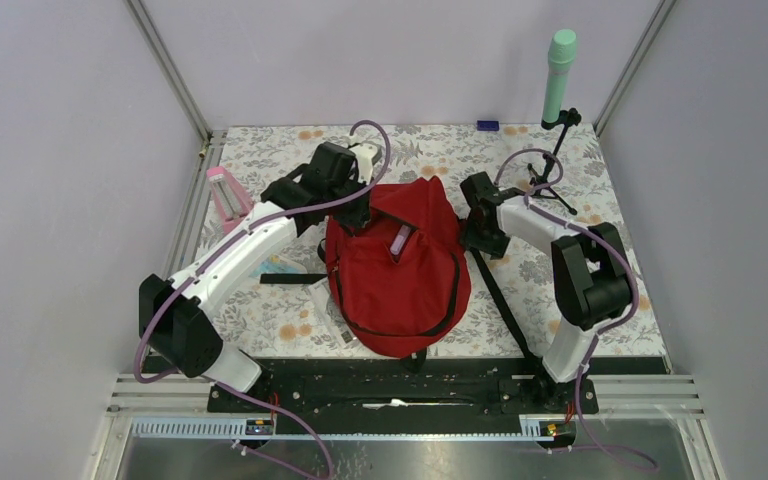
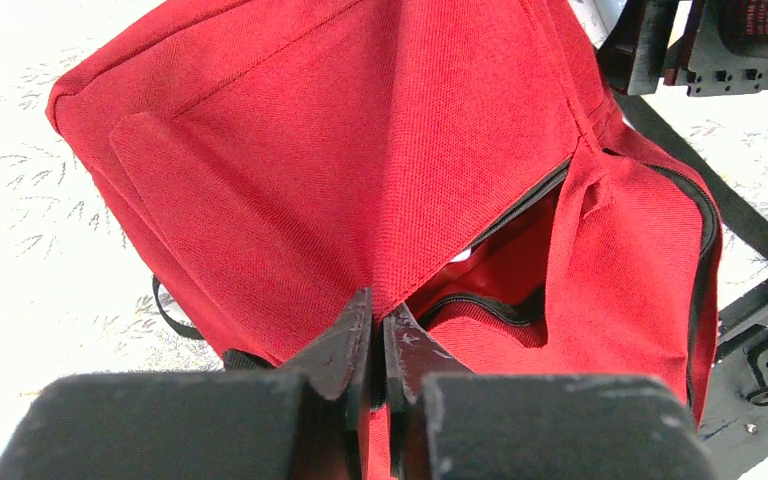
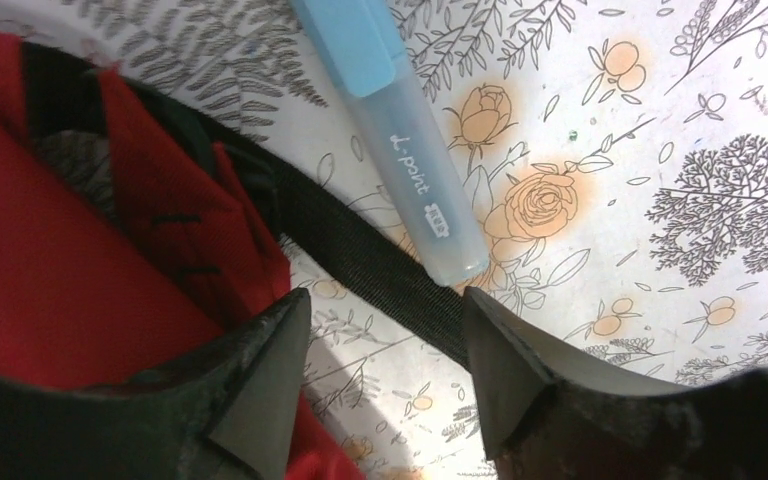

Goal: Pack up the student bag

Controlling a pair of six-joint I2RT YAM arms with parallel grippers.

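The red backpack [image 1: 400, 300] lies on the patterned cloth, its mouth partly parted, with a pale purple item [image 1: 401, 239] showing in the opening. At the bag's upper left, my left gripper is shut on a fold of the red fabric by the opening. My right gripper stands open over the cloth beside the bag's right edge, nothing between its fingers. Just ahead of those fingertips lies a light blue highlighter [image 3: 415, 175], its lower end over the black strap [image 3: 360, 250]. In the top view the right arm hides the highlighter.
A pink case [image 1: 229, 200] stands at the left edge. A clear pouch [image 1: 332, 315] lies partly under the bag's left side. A small navy item [image 1: 488, 126] sits at the back edge. A black stand [image 1: 550, 165] with a green microphone [image 1: 559, 75] occupies the back right.
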